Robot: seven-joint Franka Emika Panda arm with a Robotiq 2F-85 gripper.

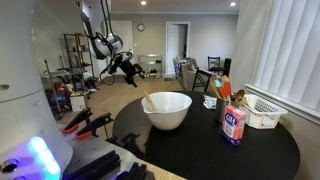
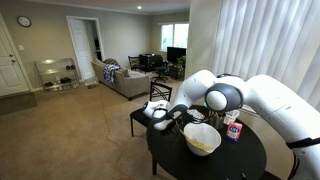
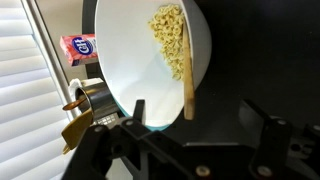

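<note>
A white bowl point(image 1: 168, 117) stands on the round black table, and a wooden spoon or stick point(image 1: 149, 102) leans over its rim. In the wrist view the bowl point(image 3: 140, 55) contains a clump of yellow dry noodles point(image 3: 170, 28). The wooden utensil point(image 3: 188, 88) crosses the rim, its handle end pointing toward the camera. My gripper is open, with its fingers point(image 3: 139, 110) apart on either side of the handle in this view. Whether they touch it cannot be told. From exterior view 1, the gripper point(image 1: 132, 76) appears beyond and above the bowl.
Right of the bowl are a red and white package point(image 1: 233, 123) and a metal utensil holder point(image 1: 237, 106). Behind them sits a white basket point(image 1: 263, 113) by the blinds. The table's front point(image 1: 205, 150) is clear.
</note>
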